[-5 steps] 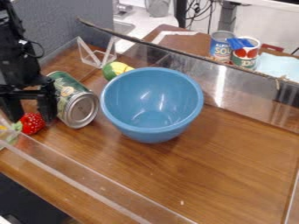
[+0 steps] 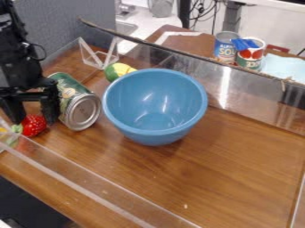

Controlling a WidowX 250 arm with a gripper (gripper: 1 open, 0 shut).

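My black gripper (image 2: 30, 103) is low at the left edge, beside a red strawberry-like object (image 2: 34, 126) and left of a silver-and-green can (image 2: 78, 109) lying on its side; whether its fingers hold anything is unclear. A blue bowl (image 2: 155, 107) stands in the middle of the wooden surface. A yellow-green object (image 2: 119, 71) lies behind the bowl.
Clear plastic walls border the wooden area (image 2: 226, 178), which is free at the right and front. Beyond the back wall stand two cans (image 2: 226, 47) and a light blue cloth (image 2: 284, 67).
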